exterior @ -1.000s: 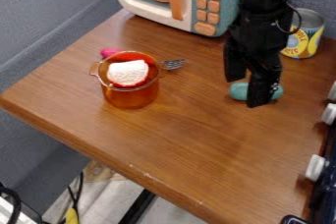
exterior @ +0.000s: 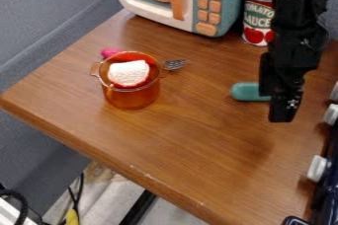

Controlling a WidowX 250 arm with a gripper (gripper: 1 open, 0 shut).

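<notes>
The black gripper (exterior: pixel 283 111) hangs low over the right side of the wooden table (exterior: pixel 158 160), its tip pointing down beside a teal object (exterior: pixel 248 92), which it partly hides. Whether the fingers are open or shut is hard to make out. An orange pot (exterior: pixel 132 95) with a white-and-red item (exterior: pixel 128 72) inside stands left of centre.
A toy microwave (exterior: pixel 211 12) and a red-labelled can (exterior: pixel 258 24) are at the back. A fork (exterior: pixel 175 64) and pink object (exterior: pixel 110 52) lie near the pot. A dark appliance with white knobs (exterior: pixel 317 168) lines the right edge. The front table is clear.
The gripper has moved rightward and toward the front, from over the teal object to beside it, uncovering the object's left part.
</notes>
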